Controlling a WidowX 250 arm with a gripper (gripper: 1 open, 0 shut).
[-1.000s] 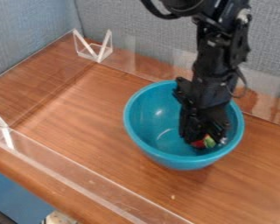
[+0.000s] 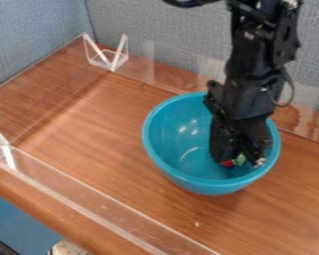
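Observation:
A turquoise bowl (image 2: pixel 173 144) stands on the wooden table. The black robot arm comes down from the top right, and its gripper (image 2: pixel 237 149) is low inside the bowl's right part. A small red and green object (image 2: pixel 229 162) shows beneath the gripper, mostly hidden by it. The fingers are dark and overlap, so whether anything is between them is unclear.
Bare wooden table (image 2: pixel 89 129) lies left of the bowl, with more at the lower right. Clear plastic edging runs along the front and back, with white brackets (image 2: pixel 107 55) at the back left. Grey padded walls stand behind.
Over the last second the gripper has shifted within the bowl. The bowl stays in place.

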